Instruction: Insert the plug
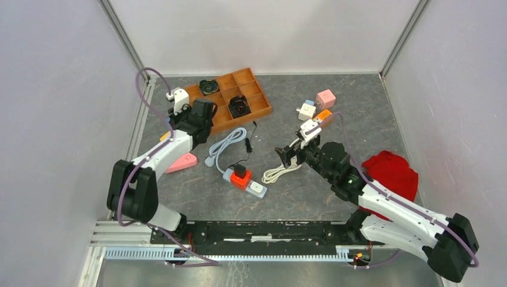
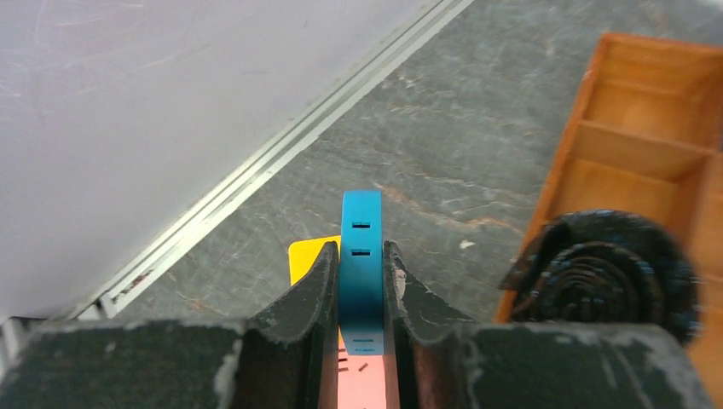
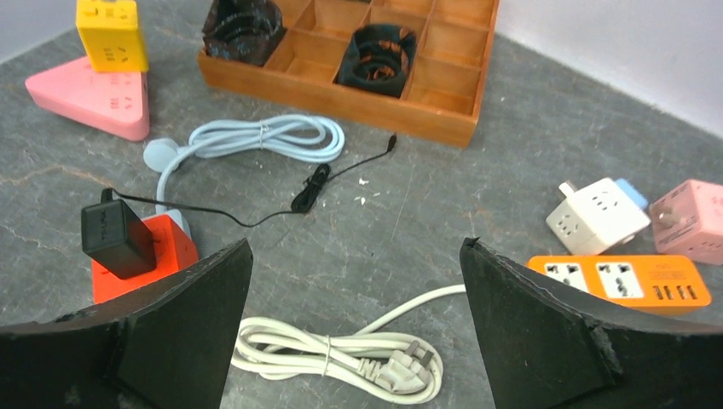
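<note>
My left gripper is shut on a blue block with slots [image 2: 361, 290], held upright above a pink power strip [image 2: 361, 383] and a yellow cube [image 2: 303, 256] at the left of the table. My right gripper stands open over the middle right, above a coiled white cable with a plug [image 3: 401, 371]. A red adapter [image 3: 175, 251] with a black cube [image 3: 115, 239] on it sits on a strip at the front centre. A light blue cable [image 3: 256, 136] lies behind it.
A wooden compartment tray [image 1: 245, 81] with black coils is at the back. A white cube [image 3: 597, 217], pink cube [image 3: 695, 226] and orange strip [image 3: 648, 285] stand at the back right. A red cloth [image 1: 388, 182] lies at the right edge.
</note>
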